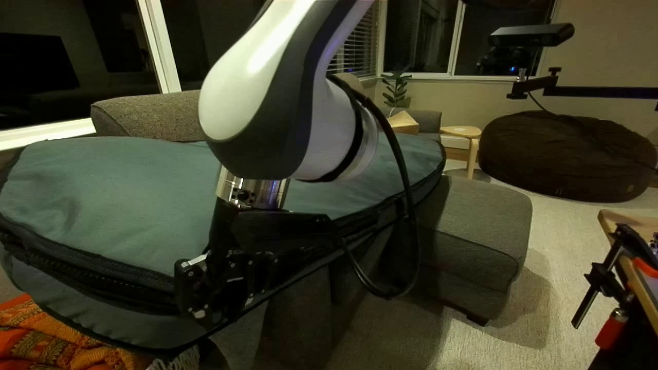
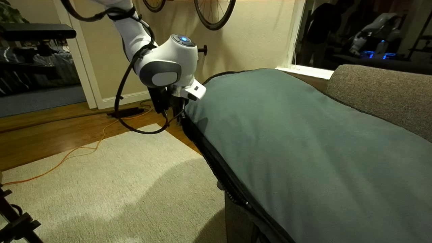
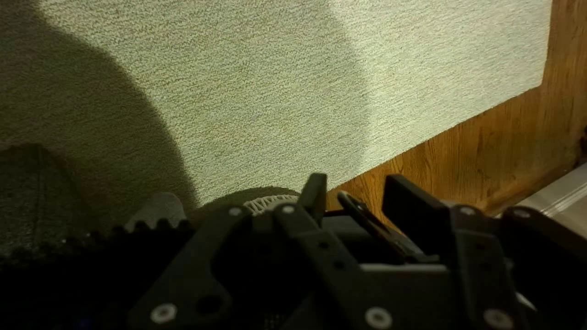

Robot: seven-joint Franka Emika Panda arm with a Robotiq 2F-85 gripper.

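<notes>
A large teal padded bag (image 1: 117,191) with a black zipped edge lies over the grey couch. In exterior view 1 my gripper (image 1: 225,307) points down in front of that zipped edge. From the wrist, my gripper shows its two fingers apart, partly closed, with a visible gap. A thin dark strip (image 3: 374,222), perhaps a pull or cord, lies in the gap; contact with either finger is not clear. Zip teeth (image 3: 140,226) run along the dark lower left. In exterior view 2 the arm and the bag's end (image 2: 259,89) mostly hide the fingers.
An orange patterned cloth (image 1: 55,339) lies below the bag at the left. The grey ottoman (image 1: 475,228) stands to the right. Pale rug (image 2: 121,182) is open beside the bag. A table edge with clamps (image 1: 617,271) juts in at the far right.
</notes>
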